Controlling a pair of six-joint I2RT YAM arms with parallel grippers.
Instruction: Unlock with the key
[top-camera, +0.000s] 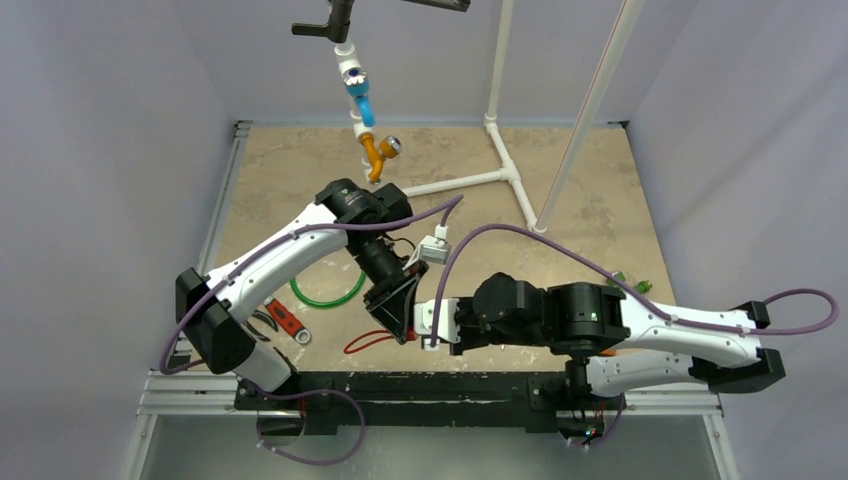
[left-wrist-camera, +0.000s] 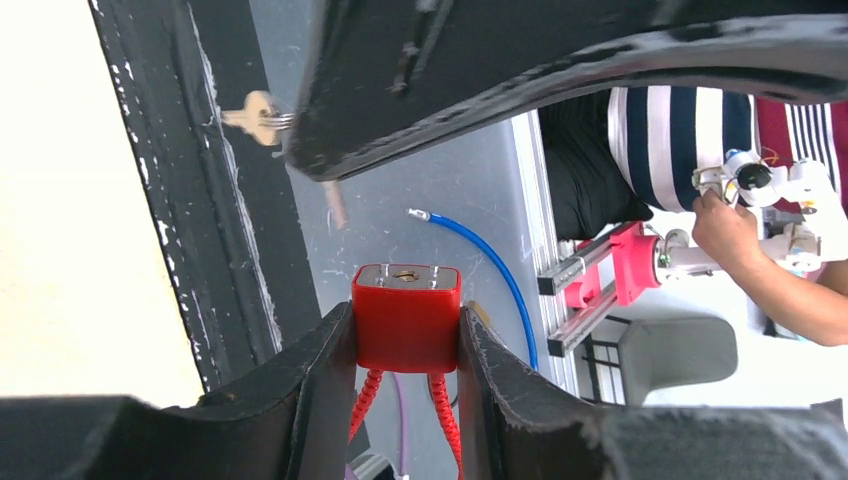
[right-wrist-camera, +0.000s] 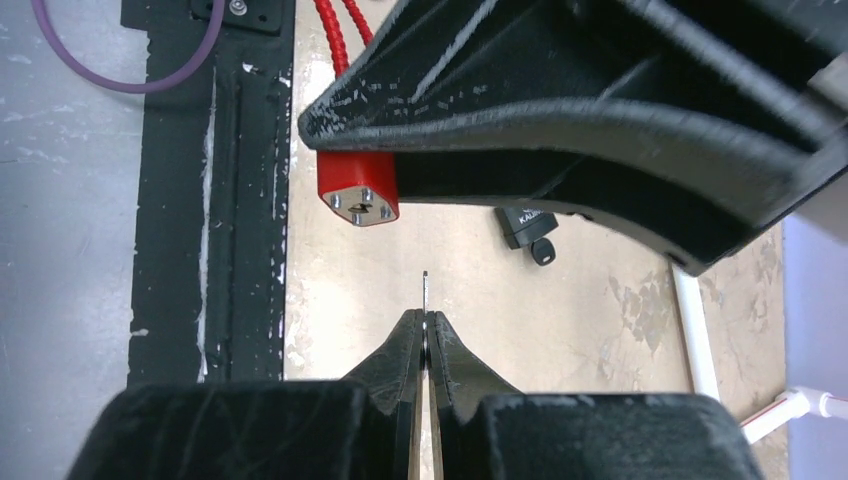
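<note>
Keyhole face showing, a red padlock body sits between both fingers of my left gripper, which is shut on it. Two red cord-like shackle ends trail from its other side. In the right wrist view the padlock is up and left of my right gripper. That gripper is shut on a thin key, seen edge-on beyond its fingertips and apart from the padlock. A tan key head with metal shows beside the right gripper's dark body in the left wrist view; its attachment cannot be told.
On the board lie a black KAIJIE-like box, a red-handled wrench and a green ring. White pipes stand farther back. The black front strip runs close to both grippers.
</note>
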